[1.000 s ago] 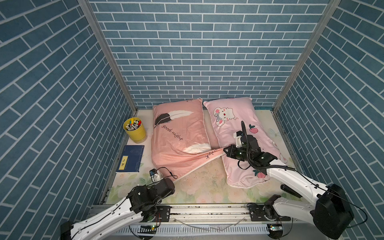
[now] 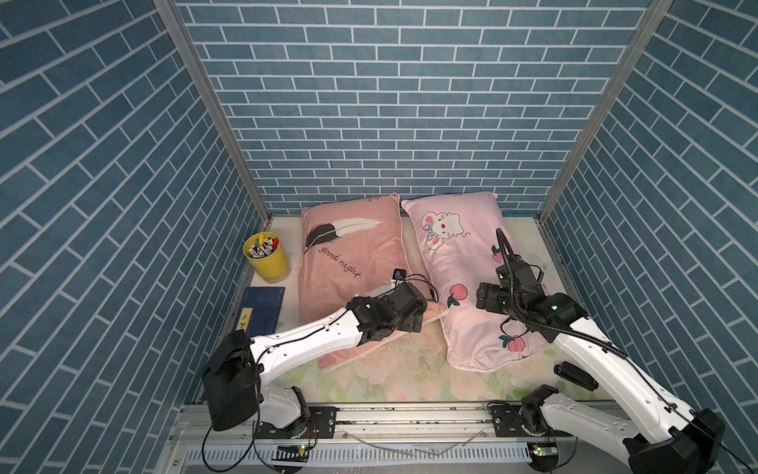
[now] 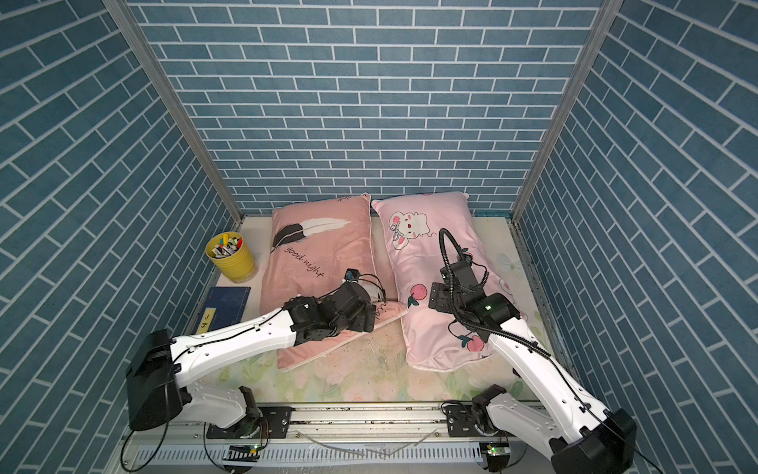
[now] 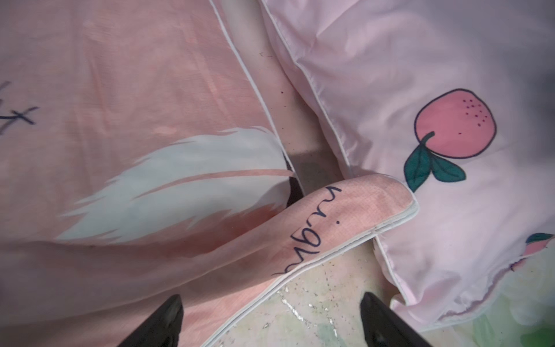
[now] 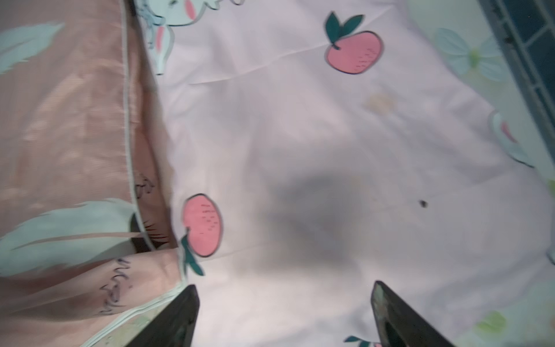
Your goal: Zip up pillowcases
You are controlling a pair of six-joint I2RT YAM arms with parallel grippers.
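The feather-print "good night" pillowcase (image 2: pixel 347 245) lies on the left. Its loose zipper end (image 4: pixel 358 205) is folded toward the pale pink fruit-print pillowcase (image 3: pixel 414 245) on the right, resting against that one's edge. My left gripper hangs over the folded end, fingers apart at the bottom of its wrist view, nothing seen between them but the cloth and table below. My right gripper is open above the fruit-print pillowcase, holding nothing; that wrist view is blurred.
A yellow cup of pens (image 2: pixel 268 260) and a blue board (image 2: pixel 259 308) sit at the left. Tiled walls enclose three sides. Bare floral surface (image 2: pixel 387 371) shows along the front.
My left arm has swung forward and right over the folded end. My right gripper has released that end and moved right, higher over the fruit-print pillowcase.
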